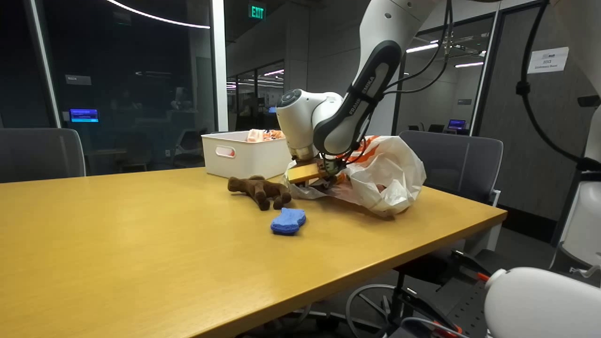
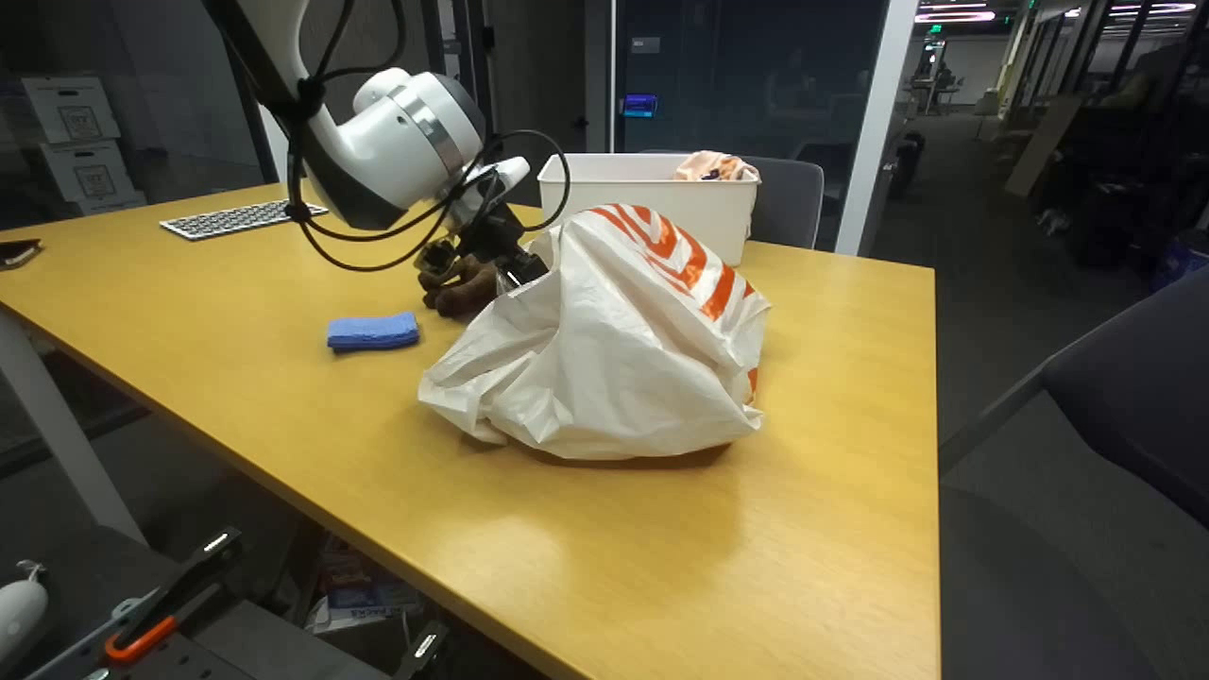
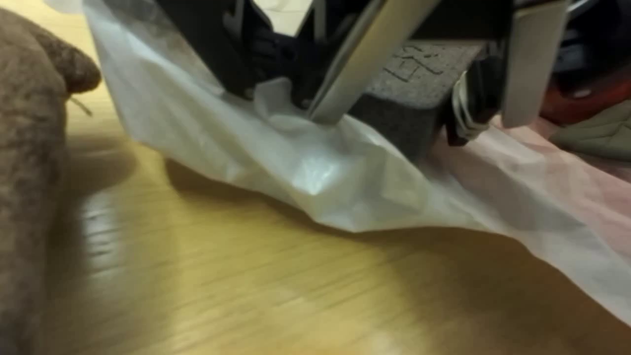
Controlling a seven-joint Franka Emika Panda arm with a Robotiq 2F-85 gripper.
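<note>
A white plastic bag with orange stripes lies on the table. My gripper is at its open side, low over the table, shut on a grey speckled block with dark marks on its top. Thin bag film hangs in front of and below the fingers in the wrist view. From exterior view 1 the gripper sits against the bag's left edge, and the block cannot be made out there. Inside the bag's mouth, a red thing and an olive cloth-like thing show at the right.
A brown plush toy lies just left of the bag. Nearer the front is a blue sponge. Behind stands a white bin with cloth on top. A keyboard lies farther off. Much of the table's left is clear.
</note>
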